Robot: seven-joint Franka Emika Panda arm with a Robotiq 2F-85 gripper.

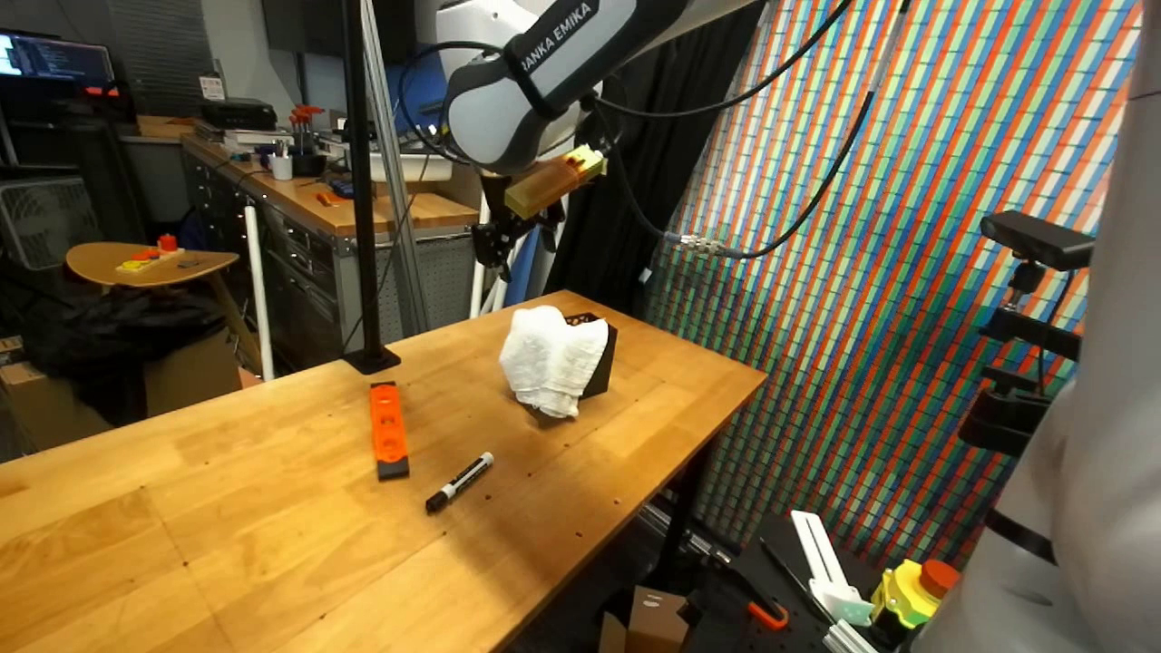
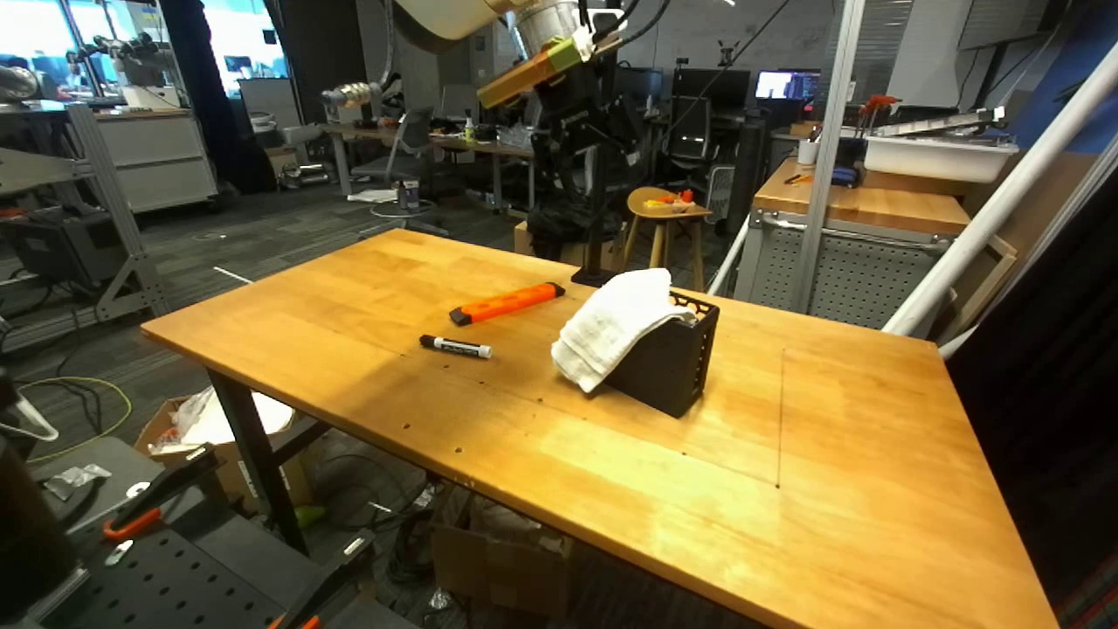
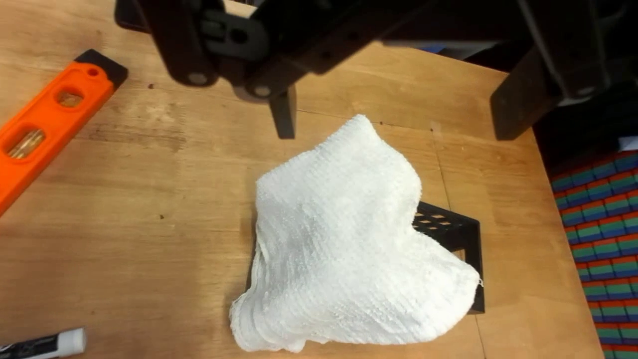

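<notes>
A white cloth (image 3: 341, 239) lies draped over a black box (image 3: 451, 227) with holes in its side, covering most of it in the wrist view. From the other side, more of the black box (image 2: 671, 362) shows beneath the cloth (image 2: 618, 320). Above them, clear of both, hangs my gripper, its fingers spread wide with nothing between them. In exterior view 1 the gripper (image 1: 520, 245) is over the far part of the table, higher than the cloth (image 1: 552, 354). An orange level (image 1: 388, 428) and a black-and-white marker (image 1: 459, 482) rest apart on the table.
The wooden table (image 2: 838, 440) is bare around these things. A black post (image 1: 370, 218) rises at its back edge, close to the level. Cables loop from the arm beside a colourful striped curtain (image 1: 871, 272).
</notes>
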